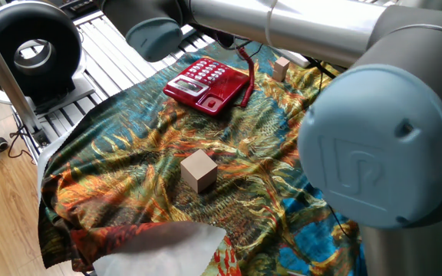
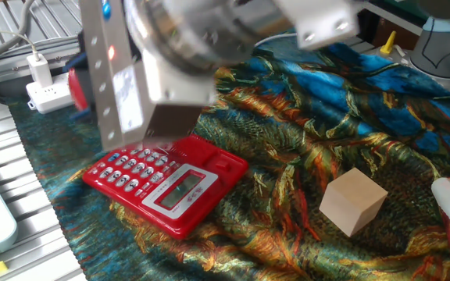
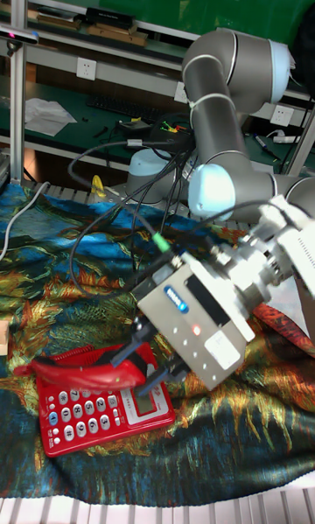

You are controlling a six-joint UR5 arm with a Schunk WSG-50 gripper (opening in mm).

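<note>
The red telephone base [image 1: 206,86] lies on the patterned cloth, its keypad and display facing up and its cradle empty. In the third exterior view, the red handset [image 3: 80,374] hangs above the base [image 3: 88,422], with my gripper [image 3: 132,375] shut on one end of it. Dark fingers [image 3: 138,330] straddle that end. Part of the handset [image 2: 77,89] shows behind the gripper body in the second view. A coiled red cord [image 1: 248,80] runs upward beside the base. The first view hides my fingers behind the arm.
A wooden cube [image 1: 199,171] sits mid-cloth, and a smaller wooden block [image 1: 281,69] stands right of the phone. A white power strip [image 2: 51,96] lies at the table's edge. The cloth is folded over at the front [image 1: 163,249]. Its left part is clear.
</note>
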